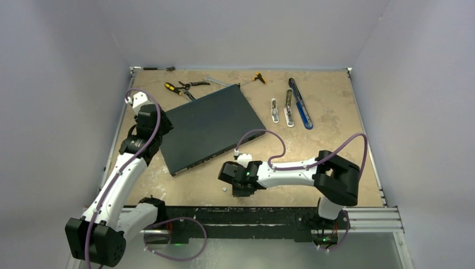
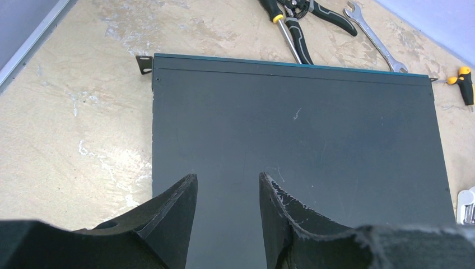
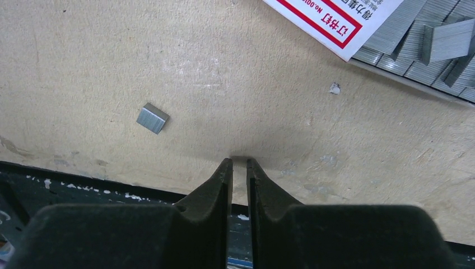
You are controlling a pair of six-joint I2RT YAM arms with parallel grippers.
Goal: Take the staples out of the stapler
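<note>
A small block of staples [image 3: 152, 117] lies loose on the table in the right wrist view, left of my right gripper. That gripper is low near the front edge, its fingers close together; whether anything is between them is hard to see. At the upper right of that view is a box of staples [image 3: 411, 59] with a red-and-white label. My left gripper stands open above the dark panel. Staplers [image 1: 288, 109] lie at the back right, a smaller white one [image 1: 274, 110] beside a longer one.
The large dark panel [image 1: 210, 126] covers the middle-left. Pliers [image 1: 187, 89], a wrench [image 1: 215, 80] and other tools lie along the back. A blue long-handled tool [image 1: 302, 109] lies right of the staplers. The table's right side is fairly clear.
</note>
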